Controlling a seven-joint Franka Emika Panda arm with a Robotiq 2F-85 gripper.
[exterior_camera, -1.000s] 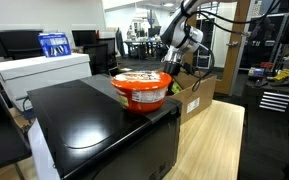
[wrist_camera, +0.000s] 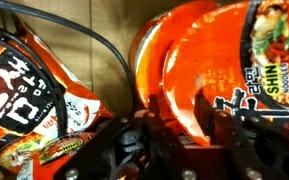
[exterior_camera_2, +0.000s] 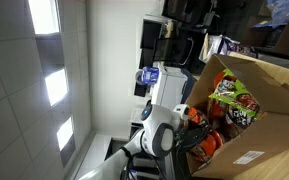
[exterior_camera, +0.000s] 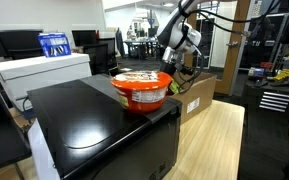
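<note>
In the wrist view a round red noodle bowl [wrist_camera: 204,60] with a Shin label lies under my gripper. The fingertips stand apart, one on either side of the bowl's edge; whether they touch it cannot be told. To the left is a red noodle packet [wrist_camera: 14,95], crossed by a black cable. Exterior view 2 has the gripper [exterior_camera_2: 192,135] low inside a cardboard box [exterior_camera_2: 274,95], by a red bowl [exterior_camera_2: 206,147]. From exterior view 1, the box [exterior_camera: 198,98] hides much of the gripper.
Red and green packets [exterior_camera_2: 234,95] fill the box's other side, close to the gripper. Another red-orange noodle bowl [exterior_camera: 144,97] stands on a black cabinet [exterior_camera: 69,110] in the foreground. Bare wooden tabletop [exterior_camera: 209,145] lies in front of the box.
The arm has shifted slightly over the box, its wrist a little lower and to the left in exterior view 1. The foreground bowl and the box have not moved.
</note>
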